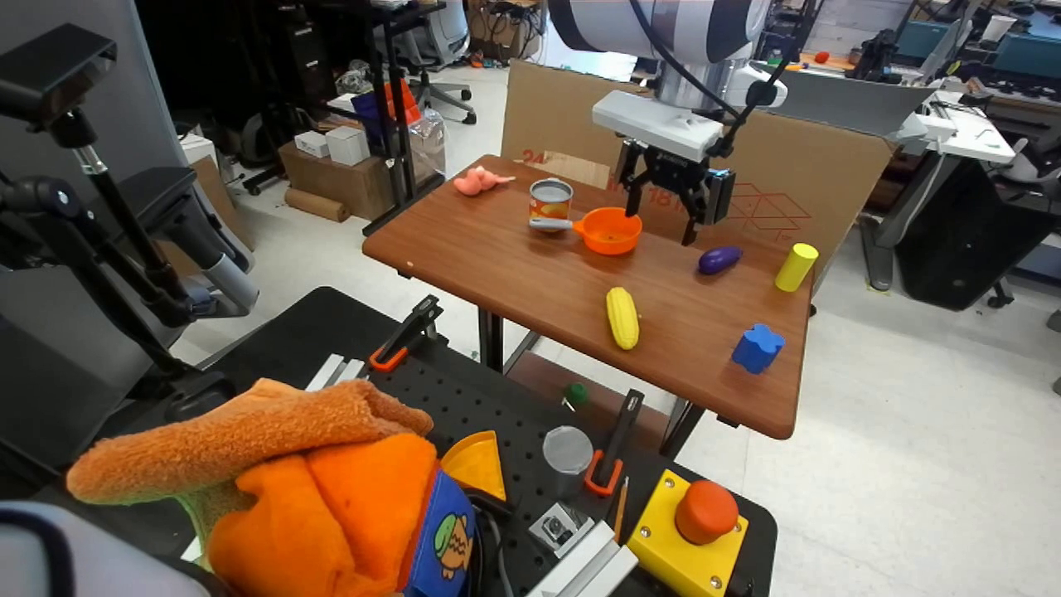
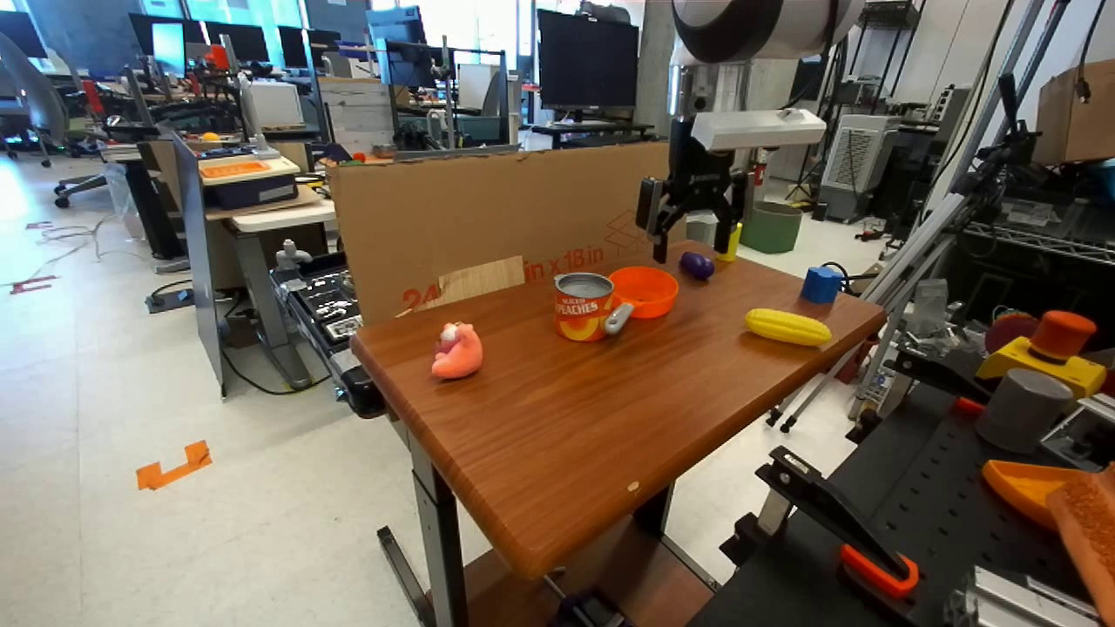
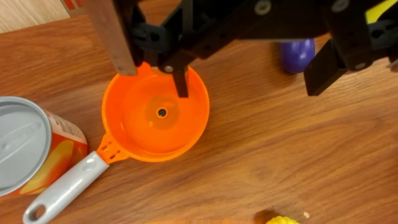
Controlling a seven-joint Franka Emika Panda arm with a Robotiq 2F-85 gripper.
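Note:
My gripper (image 1: 661, 228) is open above the back of the brown table (image 1: 477, 259), nothing between its fingers. In the wrist view, one fingertip (image 3: 181, 85) overlaps the bowl of an orange strainer or funnel (image 3: 160, 130) with a grey handle (image 3: 67, 188). The other fingertip (image 3: 321, 76) is to the right, near a purple eggplant (image 3: 297, 56). Left of the orange bowl stands a peach can (image 3: 63, 149), with the grey handle passing along its front. A yellow corn cob (image 1: 622, 318) lies nearer the table's front edge. Whether the fingertips touch the bowl or hover over it, I cannot tell.
A yellow cylinder (image 1: 796, 268) and a blue block (image 1: 758, 349) stand toward the table's right end. At the far left lies a pink toy (image 1: 479, 180). Behind the table a cardboard panel (image 2: 470, 209) rises. The left front of the tabletop is clear.

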